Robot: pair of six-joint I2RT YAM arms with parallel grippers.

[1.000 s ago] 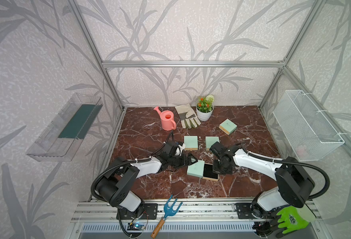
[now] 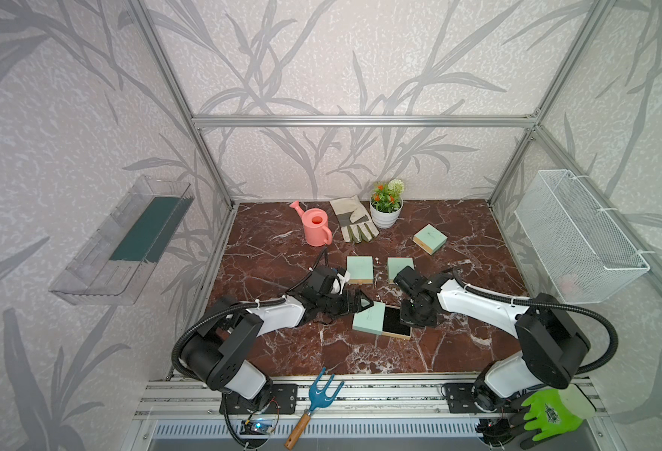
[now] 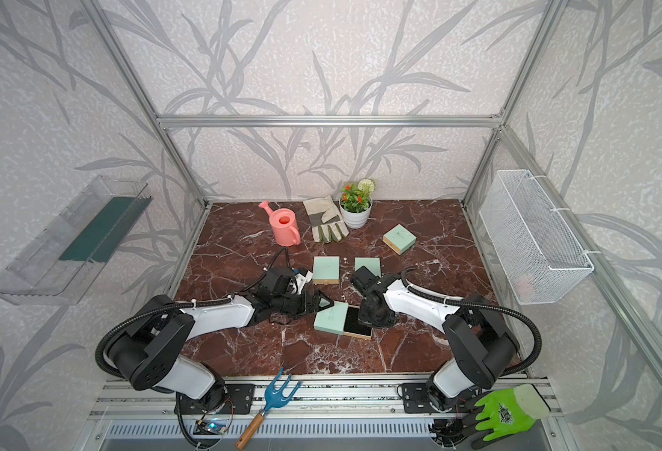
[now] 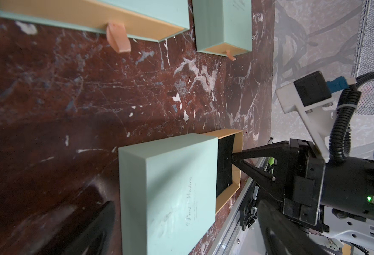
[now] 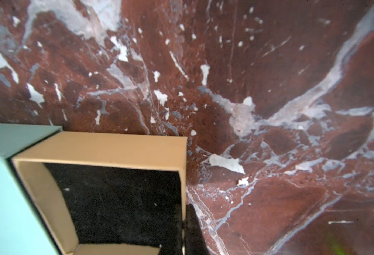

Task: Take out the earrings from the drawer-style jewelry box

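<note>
The mint jewelry box (image 2: pixel 368 318) lies near the table's front with its tan drawer (image 5: pixel 123 148) all the way out to the right. Only black lining (image 5: pixel 123 204) shows inside; I see no earrings in it. At the drawer's outer end my right gripper is shut, its dark fingers (image 5: pixel 194 233) on either side of the thin end wall. My left gripper (image 2: pixel 362 303) is open by the box's left side. In the left wrist view, its blurred fingers (image 4: pixel 91 231) stand on both sides of the box; whether they touch it I cannot tell.
Two more mint boxes (image 2: pixel 359 269) (image 2: pixel 400 268) stand just behind, with small pale specks (image 2: pixel 376 260) between them. A third box (image 2: pixel 430 238) lies back right. A pink watering can (image 2: pixel 315 227), work glove (image 2: pixel 354 218) and flowerpot (image 2: pixel 385 214) line the back.
My right gripper and the drawer have shifted very slightly left. The left arm and the other objects stand as before.
</note>
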